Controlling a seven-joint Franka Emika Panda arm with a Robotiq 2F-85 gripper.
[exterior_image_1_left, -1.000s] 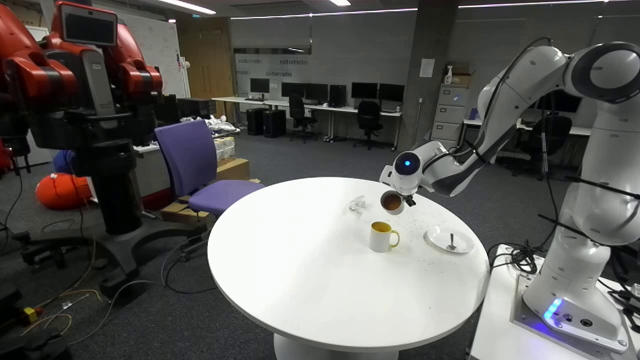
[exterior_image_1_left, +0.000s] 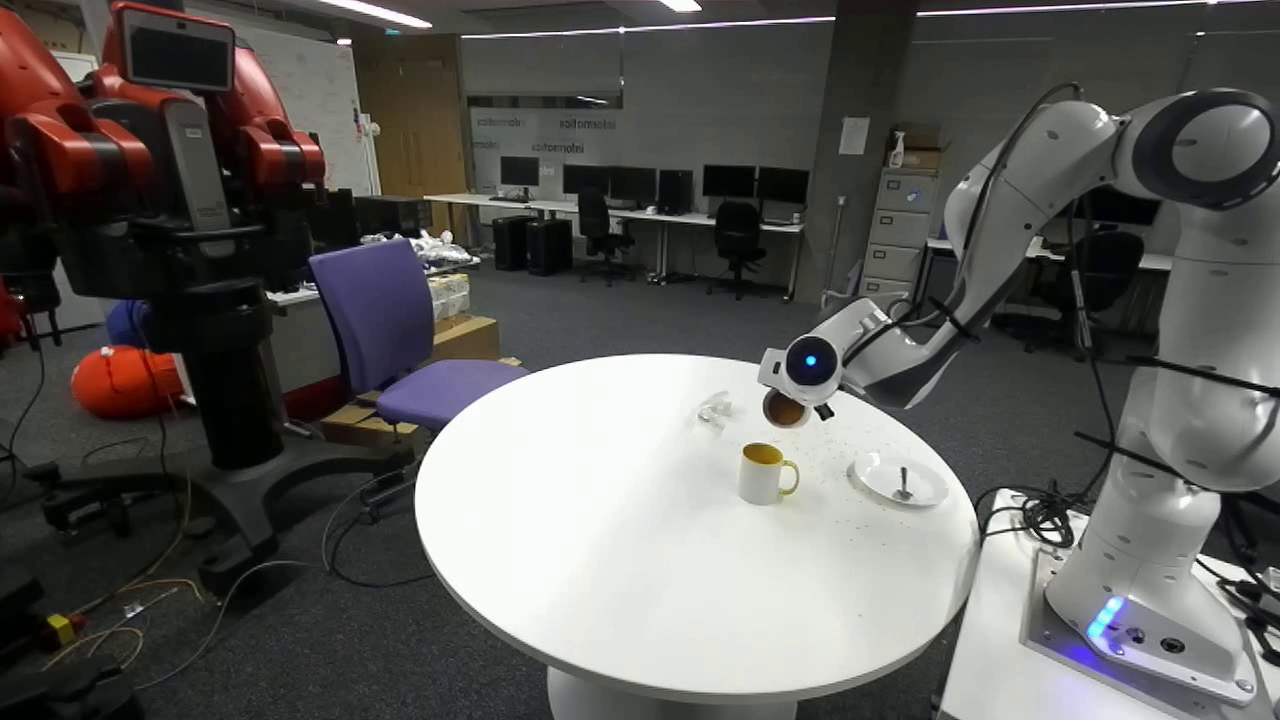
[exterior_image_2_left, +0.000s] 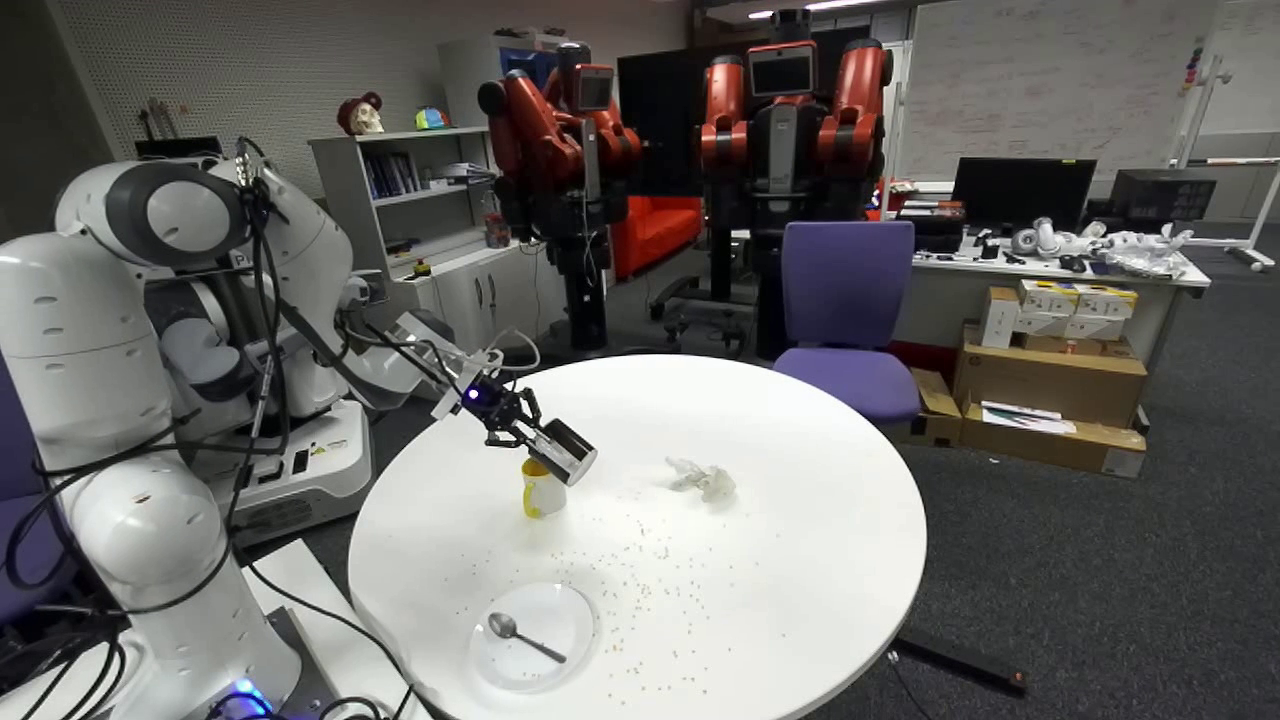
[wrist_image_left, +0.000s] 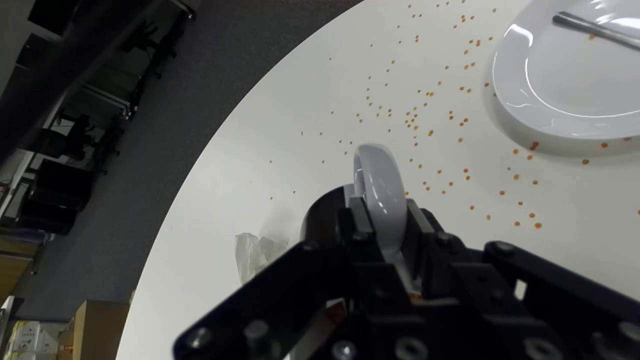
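My gripper (exterior_image_2_left: 525, 432) is shut on the pale handle (wrist_image_left: 380, 183) of a dark mug (exterior_image_2_left: 566, 451), clear of the tabletop. This mug is tipped well over onto its side; its brown interior (exterior_image_1_left: 785, 410) faces exterior view 1. In the wrist view the handle stands between the finger pads, while most of the mug's dark body (wrist_image_left: 322, 217) is hidden behind the fingers. A white mug with a yellow inside and handle (exterior_image_1_left: 758, 476) stands upright on the round table (exterior_image_1_left: 576, 516), close to the held mug. Whether their rims touch cannot be told.
On the white plate (exterior_image_2_left: 534, 666) lies a spoon (exterior_image_2_left: 525, 636). Many small orange bits are scattered over the table near it. Crumpled clear plastic (exterior_image_2_left: 703, 480) lies on the far side of the mugs. Much of the tabletop is bare.
The hand is lower than a second ago, with the dark mug still in its grip. The mug's mouth has shifted only slightly and its angle has altered a little. The yellow-handled mug has not moved.
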